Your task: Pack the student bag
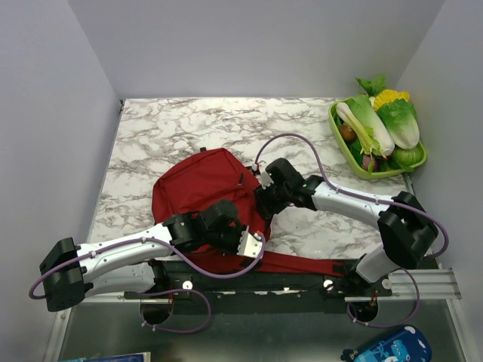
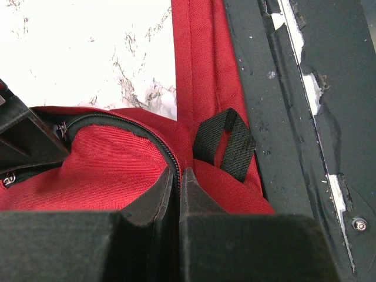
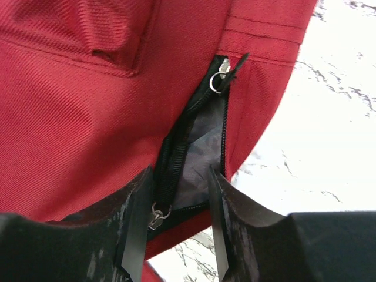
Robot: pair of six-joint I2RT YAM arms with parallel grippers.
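Observation:
The red bag (image 1: 198,181) lies on the marble-patterned table in front of both arms. In the left wrist view, my left gripper is shut on the bag's zipper-lined rim, with the black zipper tape (image 2: 126,119) curving away from its fingertips. My right gripper has its fingers apart, straddling a black zipper of the bag. Between them are the zipper tape and a metal slider (image 3: 157,218); a second slider (image 3: 222,71) sits farther up. That zipper gapes, showing a grey lining (image 3: 202,155). Whether the right fingers touch the slider cannot be told.
A green basket (image 1: 341,145) of vegetables stands at the back right. Below the table's front edge, a blue patterned case (image 1: 396,347) lies at the lower right and a book (image 1: 124,357) at the lower left. The table behind the bag is clear.

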